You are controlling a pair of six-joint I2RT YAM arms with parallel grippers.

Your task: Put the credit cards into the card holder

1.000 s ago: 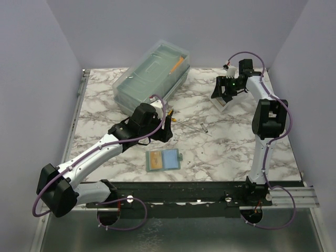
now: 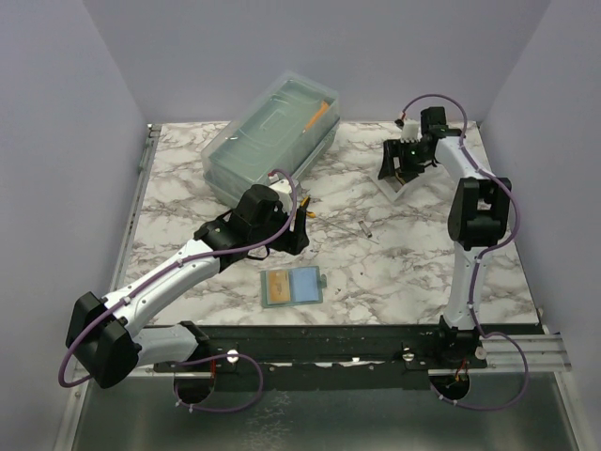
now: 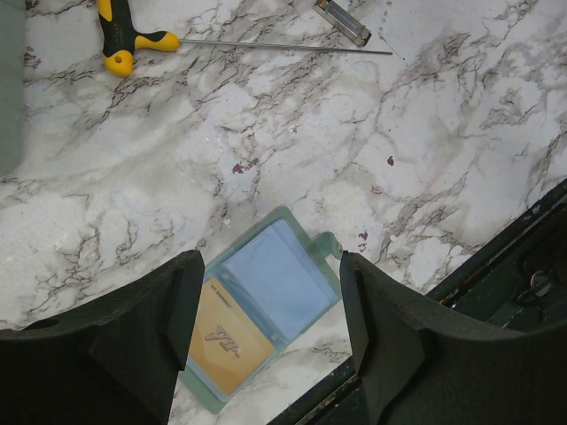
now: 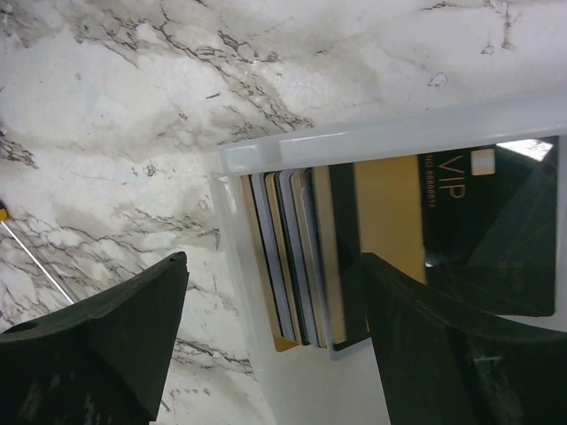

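The card holder (image 2: pixel 264 287) lies flat near the table's front edge, a green frame with a gold card (image 3: pixel 226 336) in one half and a pale blue pocket (image 3: pixel 282 274) in the other. Above it in the left wrist view, my left gripper is open and empty. At the back right, a white tray (image 4: pixel 237 257) holds several credit cards (image 4: pixel 288 257) lying overlapped in a row, plus a black and gold VIP card (image 4: pixel 469 212) at one end. Over the tray's row end, my right gripper has its fingers apart, with no card visibly gripped.
A large clear lidded box (image 2: pixel 268 132) stands at the back left. Between the arms lie a yellow-and-black screwdriver (image 3: pixel 133 40) and a small metal piece (image 3: pixel 344 22). The table's front middle and right are free.
My right gripper has shifted a little left over the tray. The left arm and the card holder stay put.
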